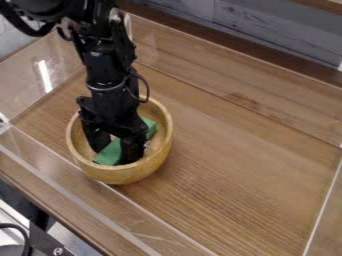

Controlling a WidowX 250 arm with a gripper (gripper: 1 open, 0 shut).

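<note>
A round yellow wooden bowl (127, 171) stands on the wooden table at the left. My black gripper (115, 138) reaches down into it, over a green object (108, 154) lying inside, which it partly hides. The fingertips are dark and overlap the green object, so whether they are closed on it is unclear.
The table (241, 160) is bare and clear to the right of the bowl. A grey wall panel (254, 35) runs along the back. The table's left edge has a pale border, with dark cables at the lower left corner.
</note>
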